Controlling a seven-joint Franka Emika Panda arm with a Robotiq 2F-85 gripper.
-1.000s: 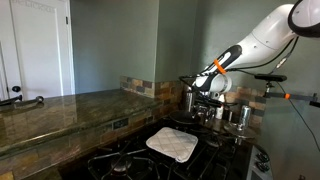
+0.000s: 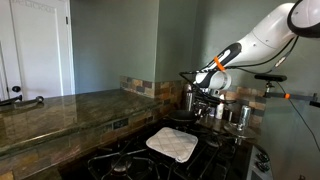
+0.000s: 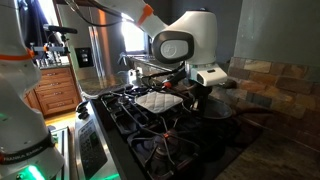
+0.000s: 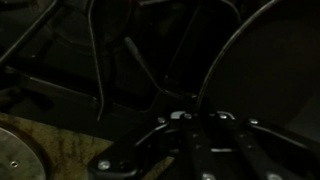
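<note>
A dark round pan sits at the back of the black stove. Its curved rim runs down to my gripper in the wrist view. The fingers look shut on that rim, though the image is very dark there. In the second exterior view the gripper is at the pan's near edge; the first shows it low over the stove, close to the pan. A pale quilted pot holder lies flat on the burners, apart from the gripper.
Black burner grates cover the stove around the pan. Bottles and metal containers stand behind, near the tiled wall. The long dark counter is largely clear.
The arm's wrist and gripper have shifted slightly upward in the first exterior view. The pot holder has stayed in place.
</note>
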